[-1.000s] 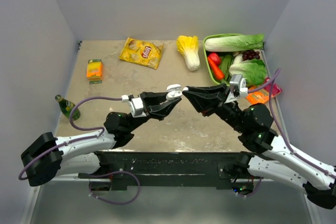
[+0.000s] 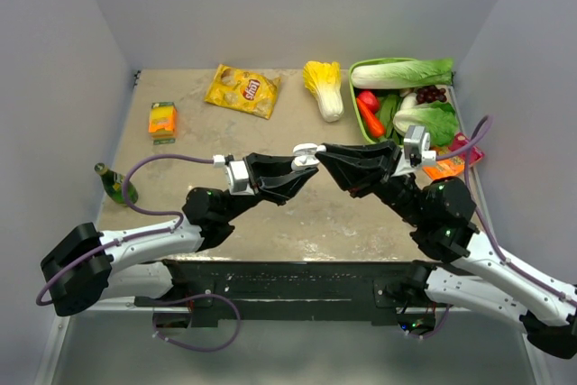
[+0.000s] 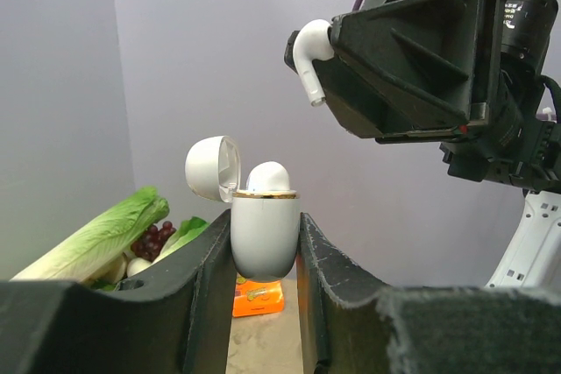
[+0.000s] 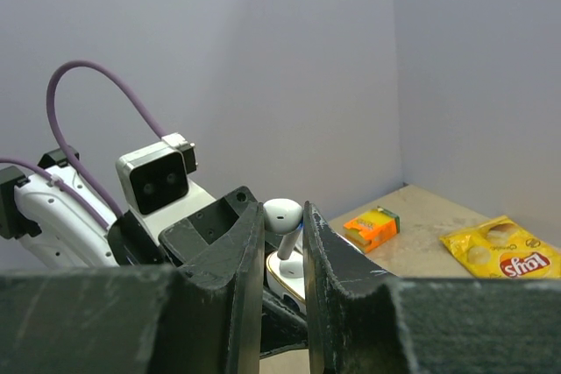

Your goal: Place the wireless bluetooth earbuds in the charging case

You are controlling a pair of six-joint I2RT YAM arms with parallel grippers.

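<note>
My left gripper is shut on the white charging case (image 3: 263, 234), held upright with its lid (image 3: 210, 168) flipped open and a rounded white earbud top (image 3: 267, 175) showing inside. My right gripper is shut on a white earbud (image 3: 311, 50), stem pointing down, just above and to the right of the case in the left wrist view. In the right wrist view that earbud's stem (image 4: 288, 243) hangs in front of the case. In the top view the two grippers (image 2: 322, 155) almost meet over the table's middle.
A green basket (image 2: 353, 87) of vegetables stands back right. A napa cabbage (image 2: 325, 96), yellow chip bag (image 2: 242, 92), orange box (image 2: 162, 122) and green bottle (image 2: 117, 185) lie around. The table's front middle is clear.
Compared with a second ago, my left gripper with the case has shifted slightly right, and the right gripper slightly right and up in the top view. Little differs from a second ago.
</note>
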